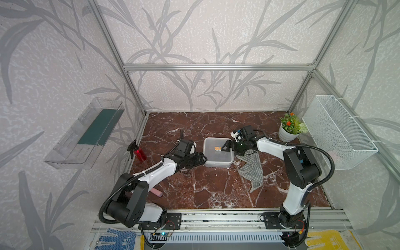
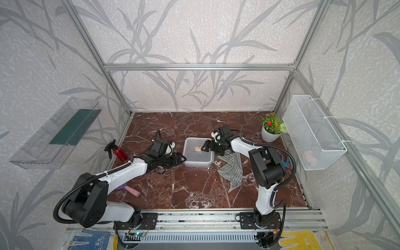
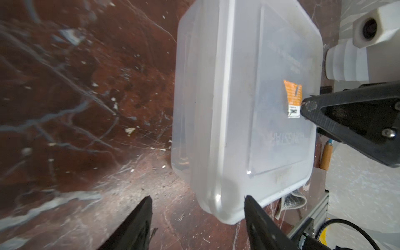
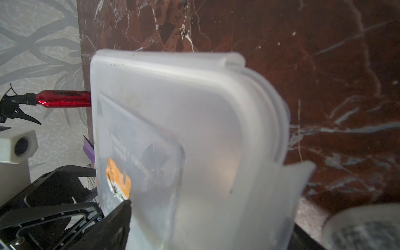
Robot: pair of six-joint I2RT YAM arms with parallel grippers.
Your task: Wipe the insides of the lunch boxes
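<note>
A translucent lidded lunch box (image 1: 216,156) with an orange sticker sits mid-table. My left gripper is at its left side, part open, fingers apart with the box just beyond them. My right gripper (image 2: 206,146) is over the box's right part, open; in the right wrist view one finger lies low over the lid near the sticker, the other is mostly hidden by the lid's raised clip. A grey striped cloth (image 1: 253,173) lies under and beside the right gripper, front right of the box.
A red spray bottle (image 2: 120,154) and a pink-handled tool (image 2: 132,190) are on the left, a flower pot (image 1: 287,134) at back right. Wire baskets (image 1: 337,133) hang on both side walls. The table's back is otherwise clear.
</note>
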